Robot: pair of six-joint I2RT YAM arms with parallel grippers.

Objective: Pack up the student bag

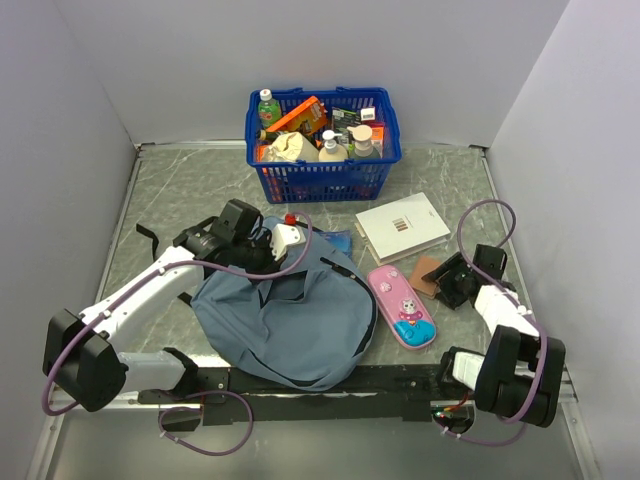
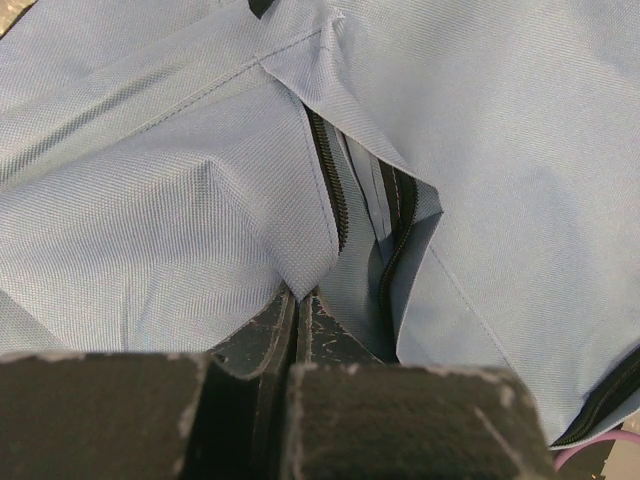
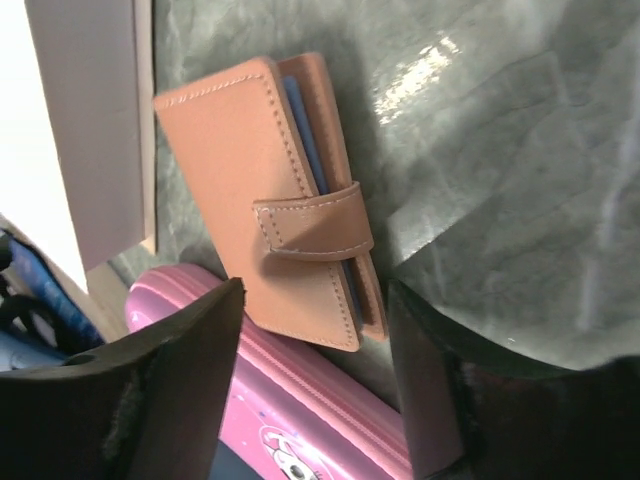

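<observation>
The blue-grey bag (image 1: 265, 330) lies open across the left and middle of the table. My left gripper is down in its fabric, shut, its tips at a fold beside the zipper. A tan leather notebook (image 3: 250, 180) with a strap lies right of the pink pencil case (image 1: 402, 307). My right gripper is over the notebook, part open, with fingertips either side of its lower end; whether it touches is unclear. Stacked white books (image 1: 400, 226) lie behind the pencil case.
A blue basket (image 1: 322, 175) of groceries stands at the back centre. A blue item (image 1: 340, 242) lies behind the bag. The right wall is close to my right arm; bare table lies at the back left.
</observation>
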